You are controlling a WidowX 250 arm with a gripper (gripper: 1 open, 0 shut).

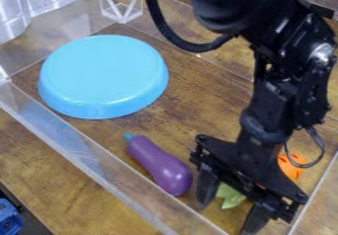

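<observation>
The black gripper [244,190] is low at the bottom right, over a small pale green leafy object [228,197] that it largely covers; whether the fingers hold it cannot be seen. An orange carrot [295,166] lies just right of the gripper, partly hidden. A purple eggplant [160,167] lies to the gripper's left on the wooden surface.
A light blue round object [103,76] sits at the upper left. Clear walls [53,140] border the wooden area [66,140], whose middle is mostly free. Small blue objects lie outside at the lower left.
</observation>
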